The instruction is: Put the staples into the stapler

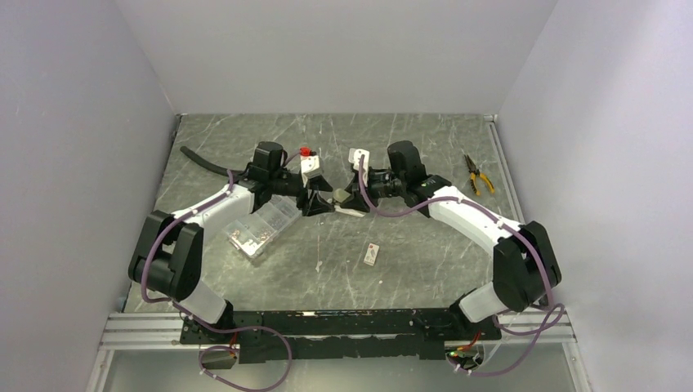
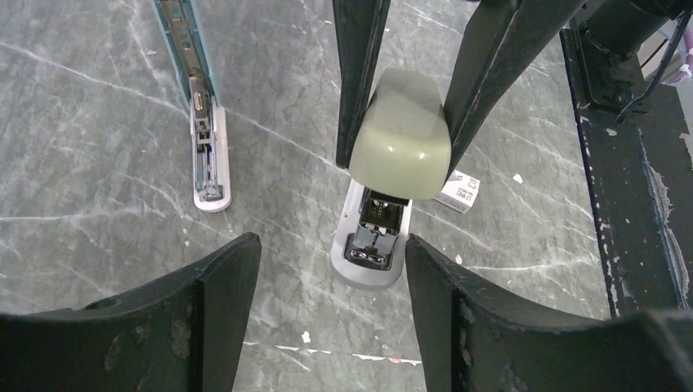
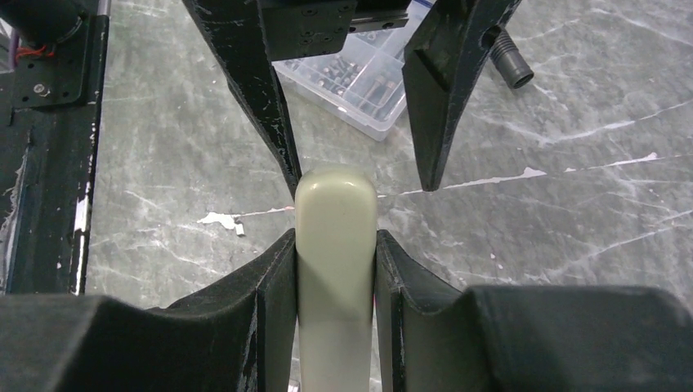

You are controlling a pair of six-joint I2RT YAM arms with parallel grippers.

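Note:
A stapler with a cream top [image 2: 400,135] and white base [image 2: 346,253] is held by my right gripper, shut on the cream top. Its metal front end shows below the top in the left wrist view. My left gripper is part open, its fingertips either side of the base's front end; whether they touch it is unclear. A small white box of staples [image 1: 371,254] lies on the table nearer the front.
A second stapler [image 2: 211,163] lies open on the table. A clear compartment box [image 1: 253,233] and black tube [image 1: 204,163] are at left; pliers [image 1: 478,175] at back right. The front middle is fairly clear.

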